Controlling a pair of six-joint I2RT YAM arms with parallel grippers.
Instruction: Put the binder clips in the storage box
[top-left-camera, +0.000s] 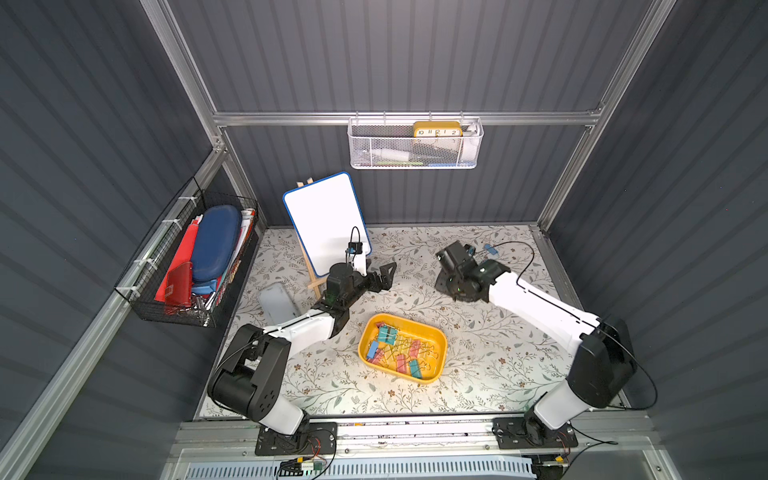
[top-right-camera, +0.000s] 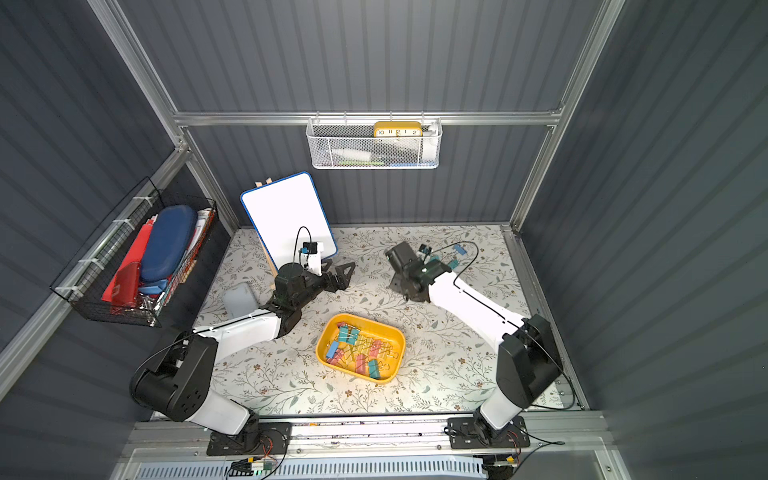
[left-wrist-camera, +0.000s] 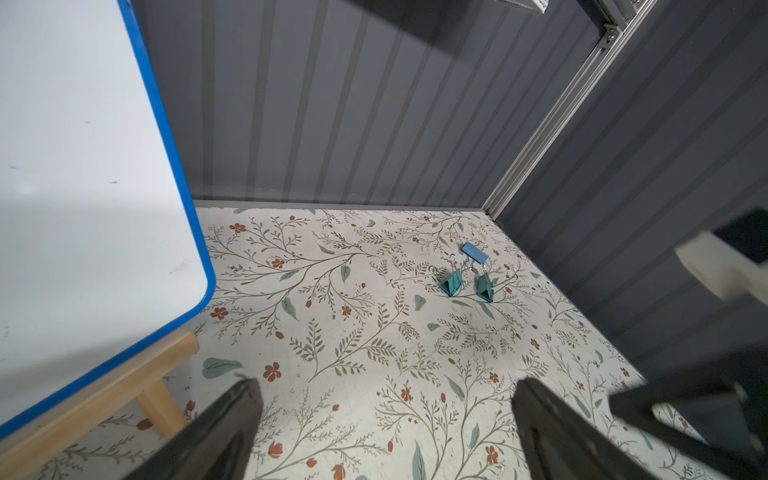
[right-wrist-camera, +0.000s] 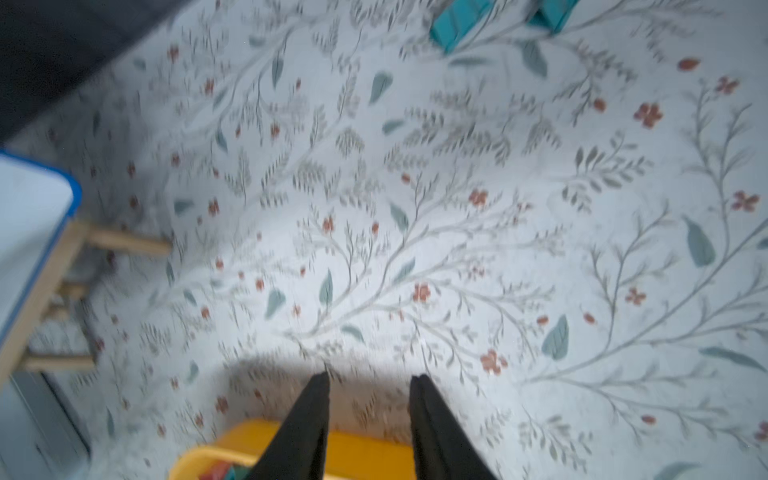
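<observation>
Several blue, teal and pink binder clips (top-left-camera: 401, 363) lie in the yellow storage box (top-left-camera: 441, 352) at the front middle. At the back right of the table rest a blue clip (left-wrist-camera: 474, 253) and two teal clips, one (left-wrist-camera: 451, 282) left of the other (left-wrist-camera: 485, 288). My right gripper is over the table between the box and those clips; its fingers are apart, with nothing between them. In the top left view the right arm hides most of the teal clips. Beside the whiteboard, my left gripper stands open and empty.
A whiteboard (top-left-camera: 326, 224) on a wooden easel stands behind the left arm, with a grey flat object (top-left-camera: 278, 304) nearby. A wire basket (top-left-camera: 172, 304) hangs on the left wall, a white mesh basket (top-left-camera: 416, 152) at the back. The table's front right is clear.
</observation>
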